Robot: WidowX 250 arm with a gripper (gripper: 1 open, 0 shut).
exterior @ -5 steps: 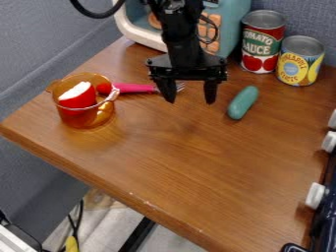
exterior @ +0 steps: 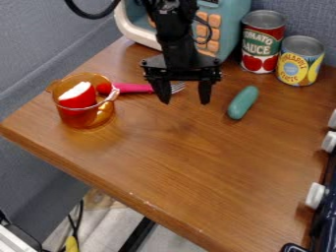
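Note:
My black gripper (exterior: 184, 94) hangs over the back middle of the wooden table (exterior: 184, 167), fingers apart and nothing visible between them. A pink-handled fork (exterior: 140, 87) lies behind it. An orange transparent pot (exterior: 84, 114) at the left holds red and white pieces (exterior: 77, 95). A green oblong object (exterior: 243, 101) lies to the right of the gripper.
A tomato sauce can (exterior: 261, 41) and a yellow-labelled can (exterior: 300, 61) stand at the back right, beside a light teal appliance (exterior: 223, 25). A dark appliance with white knobs (exterior: 319, 212) borders the right. The table's middle and front are clear.

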